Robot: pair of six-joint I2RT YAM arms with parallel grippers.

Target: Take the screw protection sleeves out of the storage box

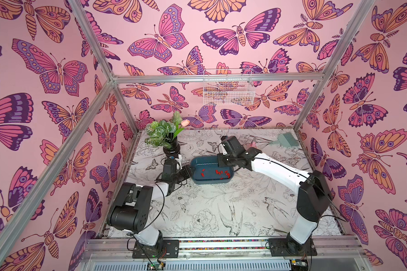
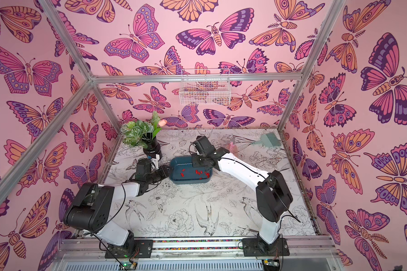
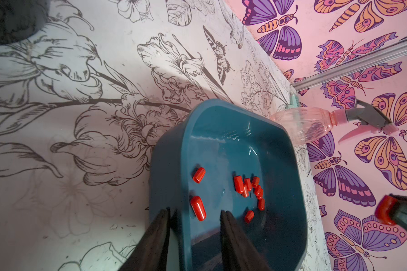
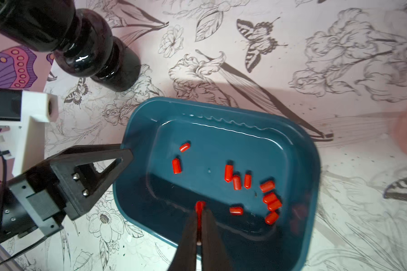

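Observation:
The blue storage box [image 4: 230, 109] stands mid-table with several red screw protection sleeves [image 4: 228, 172] on its floor, two of them apart towards its left end. My right gripper is shut on one red sleeve [image 4: 199, 207] that pokes out at its tips. In the left wrist view this held sleeve [image 3: 386, 210] is at the right edge, above and clear of the box. My left gripper straddles the left wall, one finger [image 3: 156, 244] outside and the other [image 3: 233, 239] inside, with a gap before the inner finger.
A black vase [image 4: 106, 49] with a plant is behind the box's left end. A pink spray bottle [image 3: 309, 124] and a pale green brush [image 1: 285, 140] lie behind and to the right. Table in front of the box is clear.

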